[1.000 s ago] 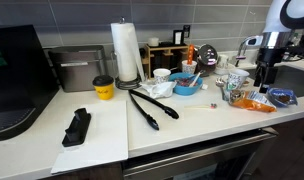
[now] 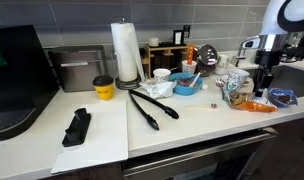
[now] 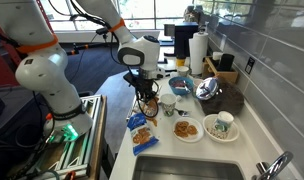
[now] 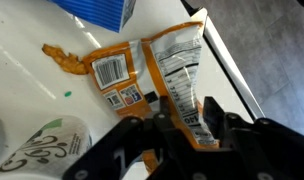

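Observation:
An orange and white snack packet (image 4: 117, 72) lies on the white counter, its printed label and back seam facing up in the wrist view. My gripper is right over the packet, its black fingertips apart with part of the packet's seam showing between them. Whether the fingers touch the packet is unclear. In exterior view 1 the gripper (image 2: 260, 88) is low over the counter's right part, by the orange packet (image 2: 255, 106).
A blue packet (image 4: 100, 10) lies close beside the orange one, and a printed cup (image 4: 47, 146) stands on its other side. A blue bowl (image 2: 186, 86), black tongs (image 2: 152, 107) and a paper roll (image 2: 126, 53) are farther left. The sink (image 3: 177, 168) is near.
In exterior view 1 my arm has come down and a little to the left, toward the orange packet. The objects on the counter look unmoved.

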